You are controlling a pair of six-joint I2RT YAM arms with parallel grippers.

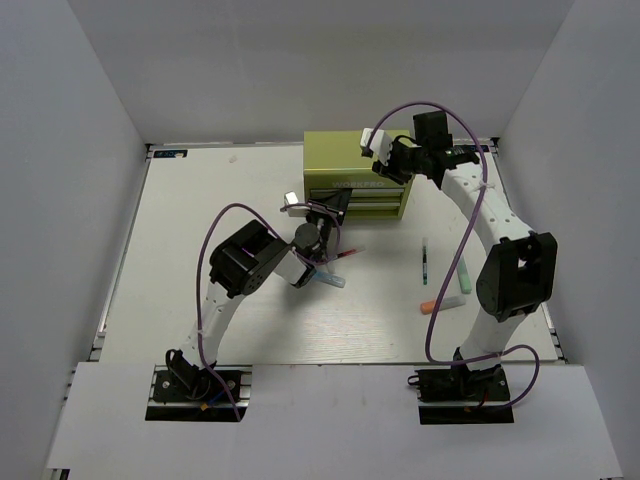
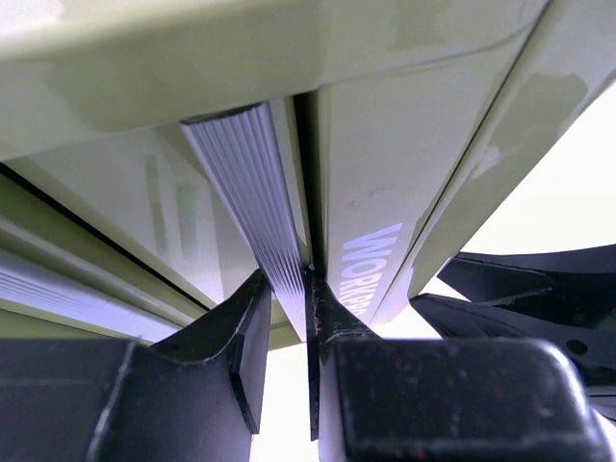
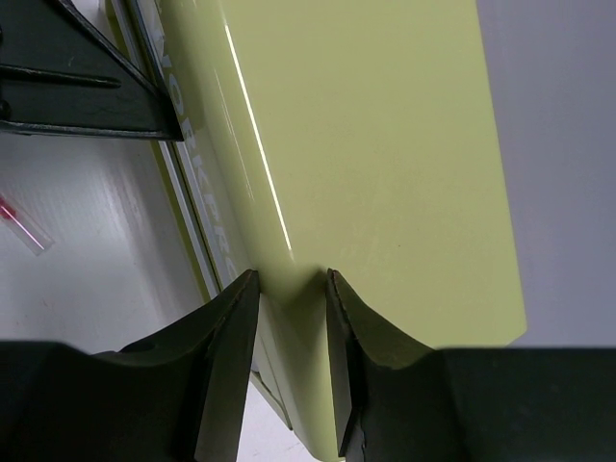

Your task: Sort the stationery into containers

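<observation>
The yellow-green WORKPRO drawer cabinet (image 1: pixel 340 150) stands at the back of the table, its drawers facing front. In the left wrist view my left gripper is at a drawer's ribbed metal handle strip (image 2: pixel 252 178); its fingers are narrowly apart, with the strip's end showing in the gap. My right gripper is shut on the cabinet's upper front edge near the right corner. Loose on the table lie a blue marker (image 1: pixel 328 279), a red pen (image 1: pixel 350 252), a dark pen (image 1: pixel 424 262), a green one (image 1: pixel 463 275) and an orange one (image 1: pixel 443 304).
A second metal strip (image 2: pixel 77 294) runs along another drawer. The left arm reaches across near the blue and red pieces. Bare white table (image 1: pixel 200 190) spreads to the left, and the front middle is clear.
</observation>
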